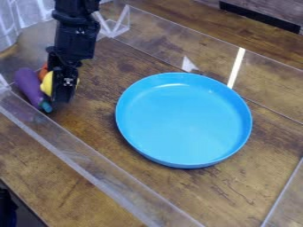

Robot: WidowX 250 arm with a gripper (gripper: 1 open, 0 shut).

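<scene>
My black gripper [62, 82] reaches down at the upper left over a small group of objects: a yellow object [48, 81], a purple eggplant-like item [30, 88] and a bit of orange behind them. The gripper's fingers are over the yellow object and appear closed on it, though they partly hide it. A large blue plate [183, 118] lies to the right, empty.
A wooden tabletop [142, 191] holds the objects, with clear plastic edges along the left, front and right. Bare wood is free above the plate and below it.
</scene>
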